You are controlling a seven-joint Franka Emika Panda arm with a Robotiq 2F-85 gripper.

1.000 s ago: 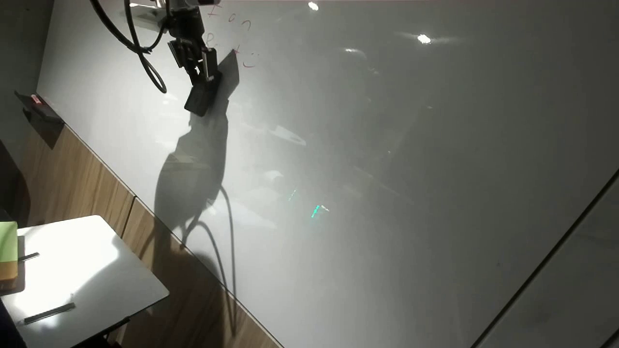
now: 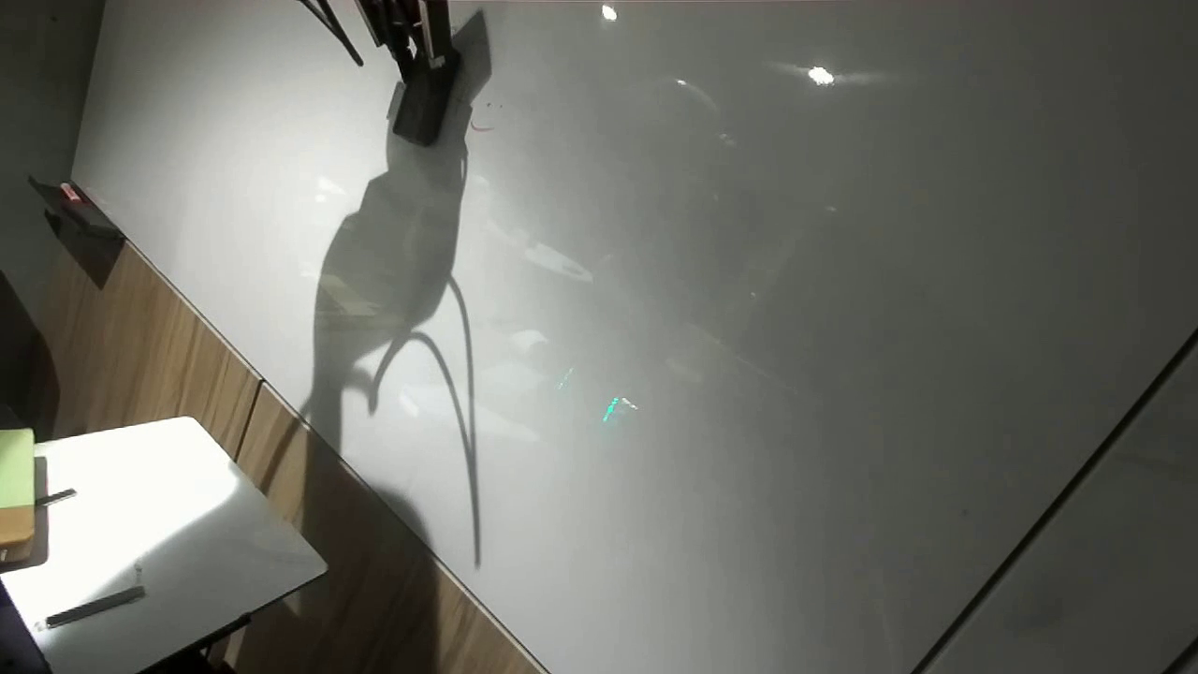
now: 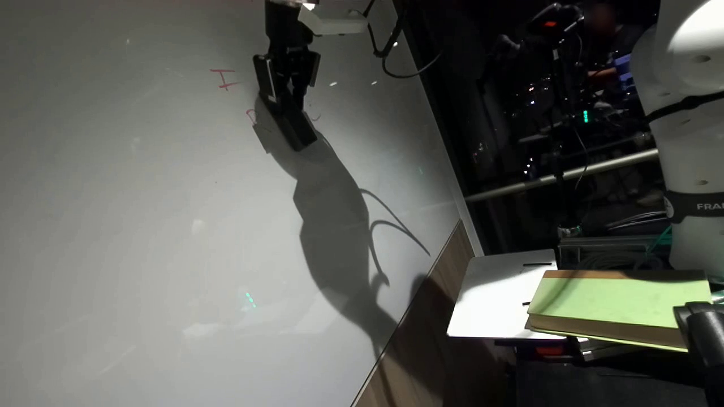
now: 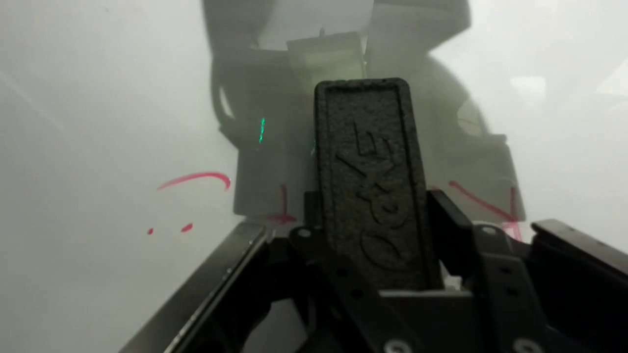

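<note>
My gripper is shut on a black block-shaped eraser (image 4: 377,164) with raised lettering on its face. In exterior view 2 the gripper (image 3: 288,102) comes down from the top edge, and the eraser (image 3: 297,128) slants out of it close to the whiteboard (image 3: 169,203). Whether the eraser touches the board, I cannot tell. Red marker strokes (image 4: 197,176) show on the board on both sides of the eraser in the wrist view. More red writing (image 3: 224,80) is to the left of the gripper in exterior view 2. The eraser (image 2: 424,107) hides part of the writing.
A small white table (image 2: 168,528) with a dark pen (image 2: 95,607) stands by the board's lower edge. On it lies a green-covered notebook (image 3: 617,298). A dark holder (image 2: 79,208) sits at the board's left edge. Most of the board is bare.
In exterior view 1 my gripper and the eraser have moved up and slightly right, and their shadow with them. The red writing seen near them earlier is now mostly covered or out of sight.
</note>
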